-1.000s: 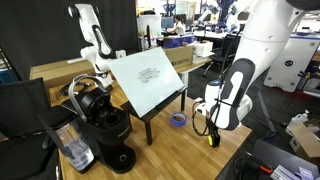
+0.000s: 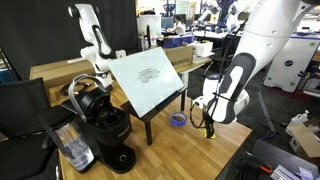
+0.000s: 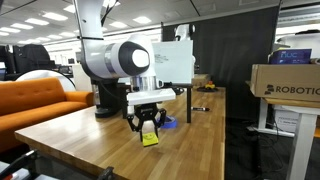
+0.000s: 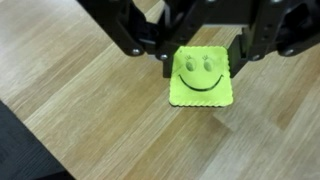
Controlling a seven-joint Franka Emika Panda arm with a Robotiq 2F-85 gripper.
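A square yellow sponge (image 4: 201, 88) with a smiling face and scalloped edges is held between the fingers of my gripper, which is shut on it. From the second exterior view, the sponge (image 3: 150, 139) hangs below the gripper over the front part of the wooden table (image 3: 90, 140). Its gap to the tabletop looks small and is hard to judge. The arm hides part of the sponge (image 2: 210, 132) in the first exterior view.
A roll of blue tape stands behind the gripper. The white board (image 2: 147, 77) leans farther back, with a black coffee machine (image 2: 100, 122) to its left. Bare tabletop lies between the machine and the arm.
My gripper and the sponge have risen and shifted slightly left and back in the first exterior view. The tape, board and coffee machine have stayed put.
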